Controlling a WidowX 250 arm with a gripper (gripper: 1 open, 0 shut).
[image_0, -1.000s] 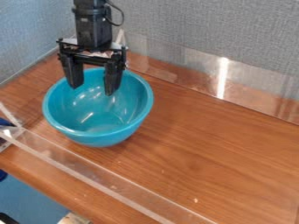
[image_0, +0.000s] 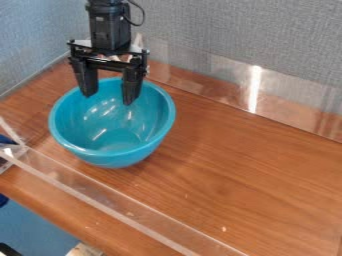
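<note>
A teal bowl (image_0: 111, 137) rests on the wooden table toward the left and looks empty inside. My black gripper (image_0: 108, 88) hangs over the back part of the bowl, its two fingers spread apart and pointing down, with nothing visible between them.
The wooden tabletop (image_0: 254, 190) is clear to the right of the bowl. Clear edging strips run along the back and front-left. Grey textured walls stand behind. At the left edge is a small dark blue and white object (image_0: 7, 148), partly out of view.
My gripper has shifted very slightly; otherwise the scene looks the same.
</note>
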